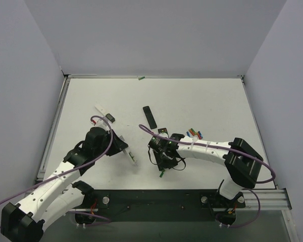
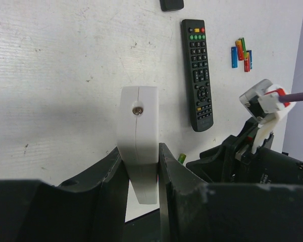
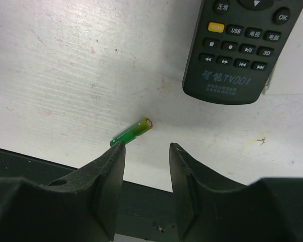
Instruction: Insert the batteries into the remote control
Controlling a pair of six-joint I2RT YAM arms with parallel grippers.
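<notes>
My left gripper [image 1: 120,145] is shut on a white remote [image 2: 138,126], seen on edge in the left wrist view and tilted in the top view. A green battery [image 3: 129,133] lies near the front edge, below my right gripper, which has its fingers apart with nothing between them. A black remote [image 3: 232,75] lies just behind that battery, buttons up; in the top view the right arm partly covers it.
Several coloured batteries [image 1: 194,133] lie to the right. A black remote-shaped piece [image 1: 149,117] and a white remote [image 1: 101,109] lie at the back. A green battery [image 1: 141,77] is at the far edge.
</notes>
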